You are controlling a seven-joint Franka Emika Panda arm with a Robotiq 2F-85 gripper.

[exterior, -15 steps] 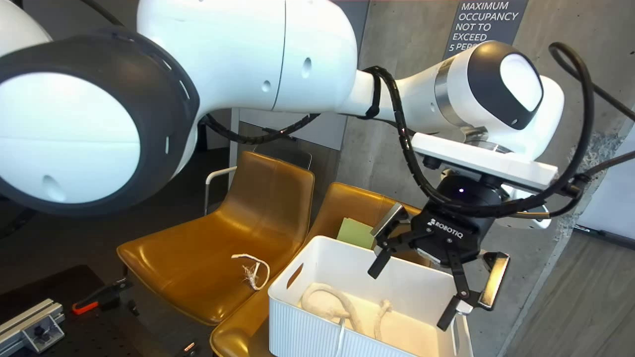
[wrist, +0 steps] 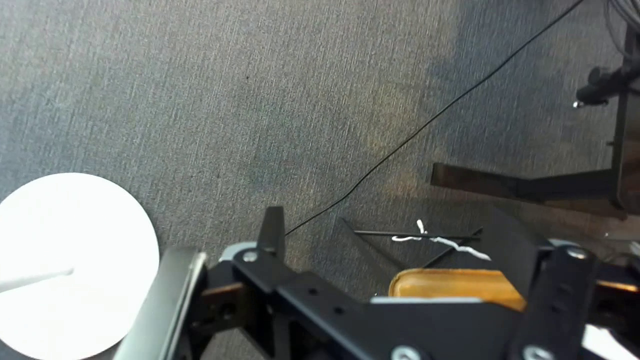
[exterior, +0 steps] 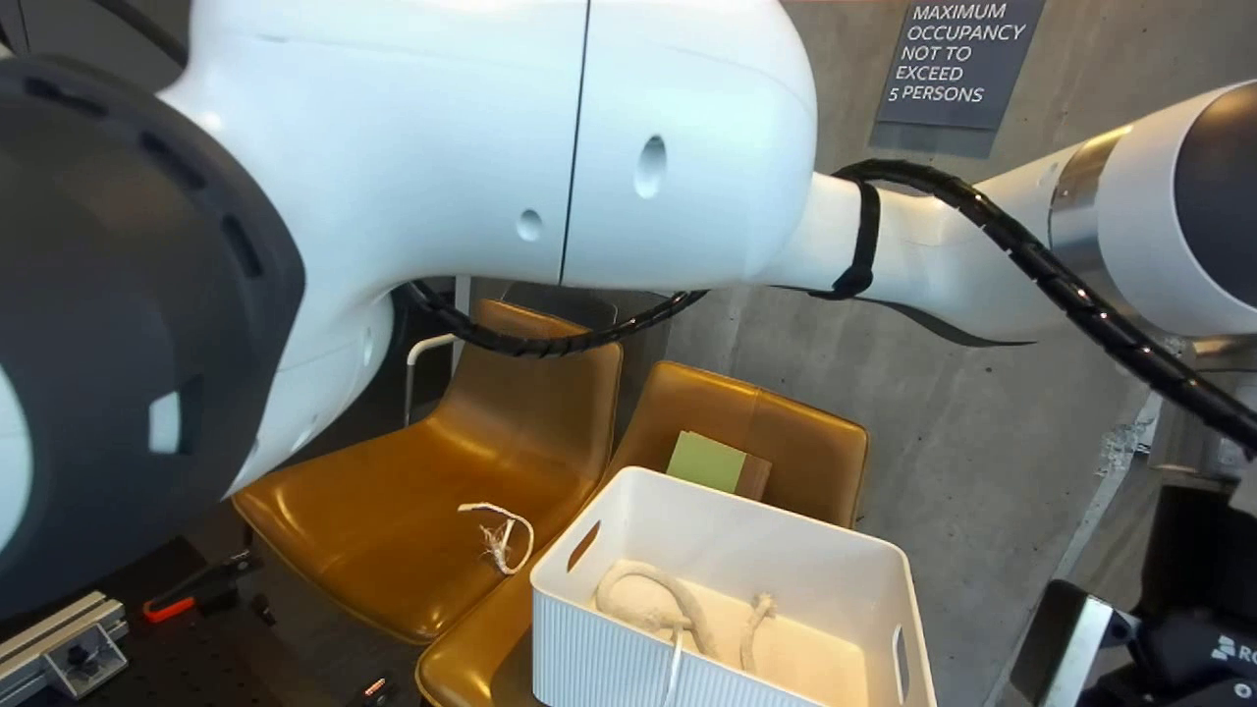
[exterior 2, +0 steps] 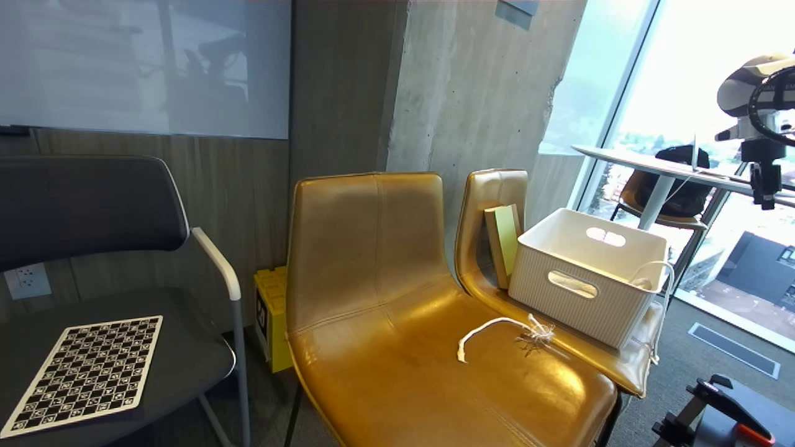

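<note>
My gripper is open, its two black fingers (wrist: pixel 273 225) set wide apart in the wrist view with only floor and chair far below between them. Exterior view 1 cuts it off at the lower right edge, while exterior view 2 has it small at the right. Inside a white ribbed bin (exterior: pixel 731 689) lie a looped pale rope (exterior: pixel 686 599) and a shorter rope piece (exterior: pixel 751 636). Another white rope (exterior 2: pixel 484 328), frayed at one end, rests on the seat of the brown chair (exterior 2: pixel 372 357). The gripper is clear of the bin and ropes.
A green book (exterior 2: pixel 507 242) leans on the second brown chair's back, behind the bin. A white round table (wrist: pixel 78 264) stands at the wrist view's left. A patterned board (exterior 2: pixel 89 372) lies on a dark chair. Open carpet (wrist: pixel 240 120) fills the wrist view's middle.
Bin and ropes have not moved.
</note>
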